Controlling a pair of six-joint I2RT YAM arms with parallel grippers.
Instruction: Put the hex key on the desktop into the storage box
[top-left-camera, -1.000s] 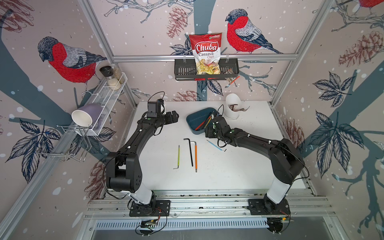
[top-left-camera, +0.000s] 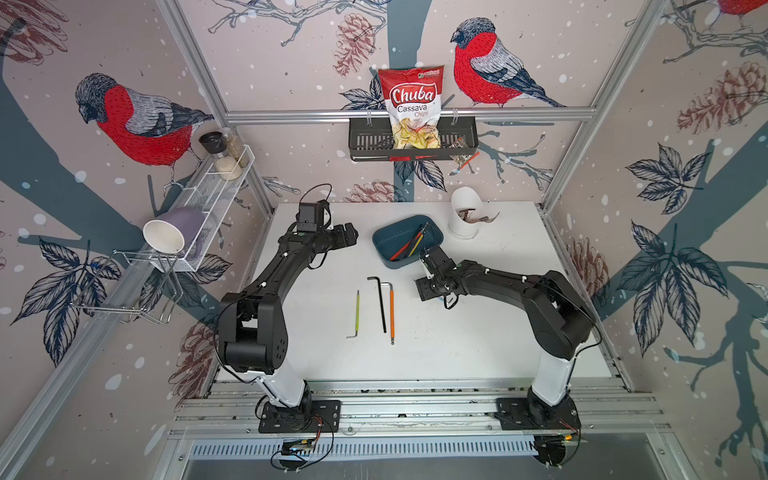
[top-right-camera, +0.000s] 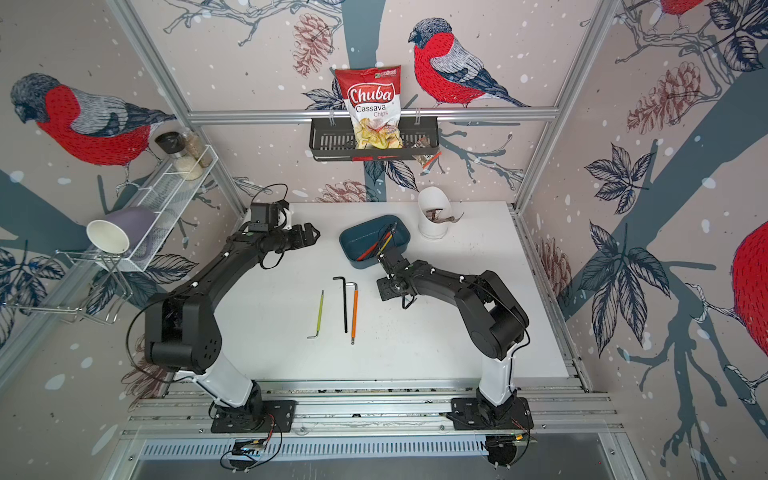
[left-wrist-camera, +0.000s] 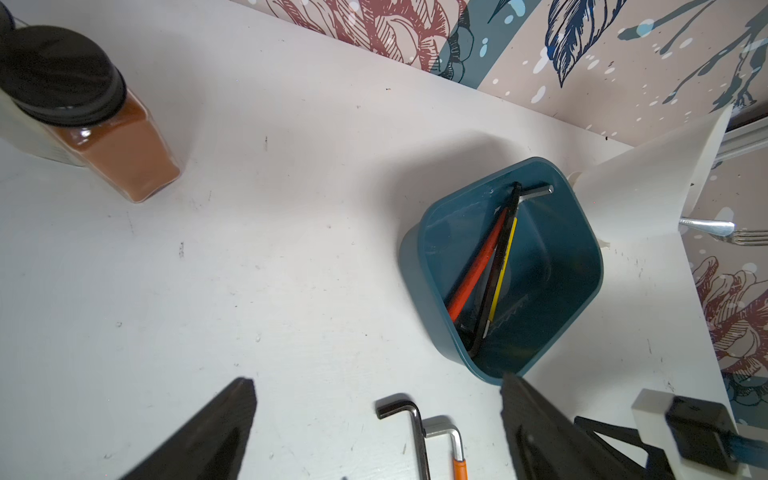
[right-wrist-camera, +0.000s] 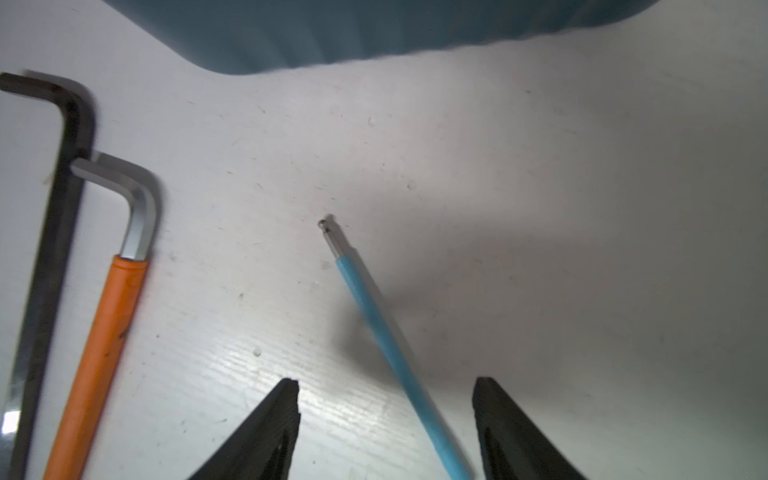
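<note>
My right gripper is open and low over a blue hex key (right-wrist-camera: 376, 320) lying on the desk, which runs between its fingers; the top views hide most of that key. Left of it lie an orange hex key (top-left-camera: 392, 316), a black hex key (top-left-camera: 381, 312) and a yellow-green hex key (top-left-camera: 357, 312). The teal storage box (left-wrist-camera: 552, 296) stands behind, holding red, black and yellow hex keys. My left gripper (top-left-camera: 342, 235) is open with nothing between its fingers, raised at the back left of the desk.
A white holder (top-left-camera: 464, 200) with cutlery stands right of the box. A wire rack (top-left-camera: 200, 208) with a purple cup is on the left wall; a shelf (top-right-camera: 328, 140) with a chips bag is at the back. The front right of the desk (top-left-camera: 488, 344) is clear.
My right gripper has moved toward the front and down over the blue hex key, now mostly covering it in the top left view. The left arm has barely moved.
</note>
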